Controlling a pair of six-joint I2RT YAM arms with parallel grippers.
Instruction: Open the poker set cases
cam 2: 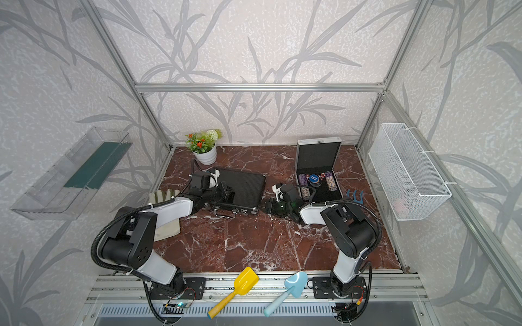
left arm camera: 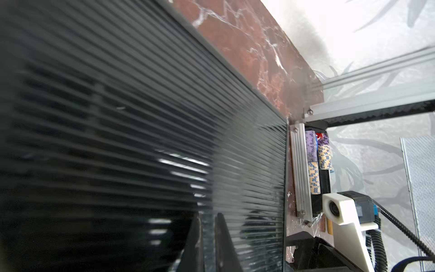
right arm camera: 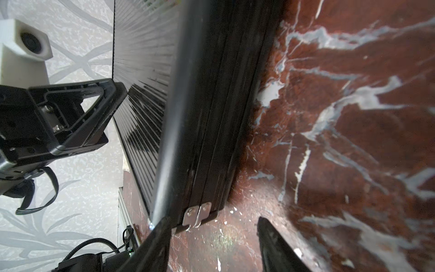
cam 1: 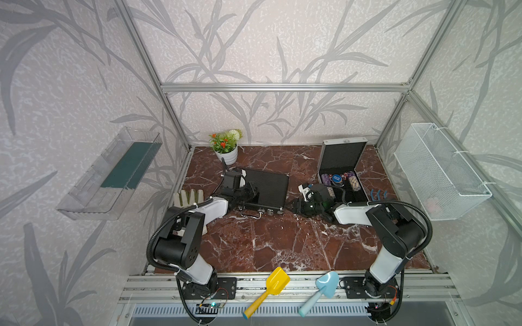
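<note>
The large black case lies closed on the table, its handle and latches facing the front. Over the left part of its ribbed lid, my left gripper is shut, with nothing showing between its fingers. Contact with the lid cannot be told. Just off the case's right front corner stands my right gripper, open and empty, its fingers near a metal corner fitting. Farther right, a smaller case stands with its lid raised, showing rolls of chips and a blue-topped round item.
A potted plant stands behind the large case. Gloves lie at the left, partly under the left arm. Wire baskets hang on both side walls. The table's front middle is bare; yellow and blue scoops lie beyond its edge.
</note>
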